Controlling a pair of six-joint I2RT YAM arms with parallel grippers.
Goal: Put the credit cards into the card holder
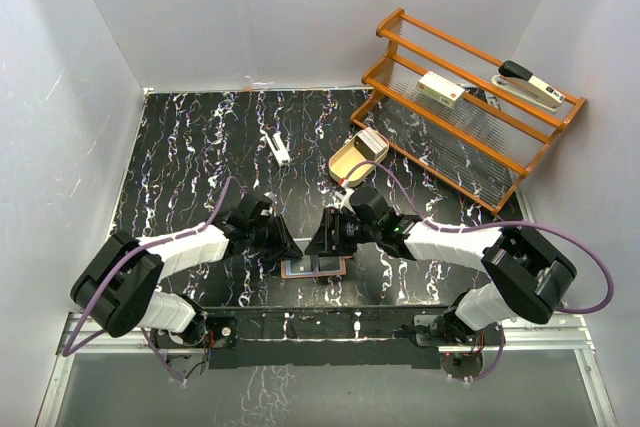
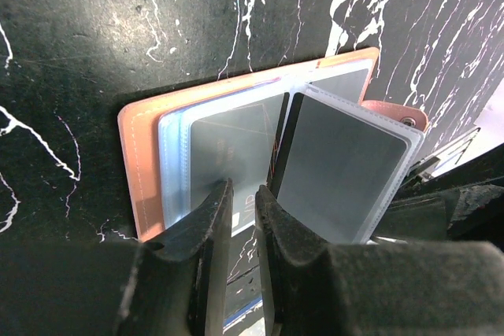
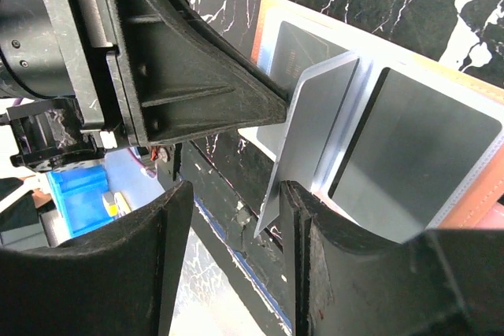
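The card holder (image 2: 146, 167) lies open on the dark table, an orange-pink cover with clear, dark-backed card sleeves. One sleeve leaf (image 2: 339, 155) stands raised out of the holder, and its edge comes between the fingers of my right gripper, close to the right-hand finger. The right fingers are part open. Low over the other sleeve (image 2: 232, 143), my left gripper is shut except for a narrow gap; what lies between its fingers is not clear. In the right wrist view, the left fingers (image 3: 260, 104) reach the raised leaf. No loose card can be made out.
A beige tray (image 1: 345, 160) with a small box stands behind the right arm. Farther right is a wooden rack (image 1: 480, 112) carrying a stapler (image 1: 530, 82) and a white box (image 1: 440, 89). A white object (image 1: 277, 149) lies at the back. The back left is clear.
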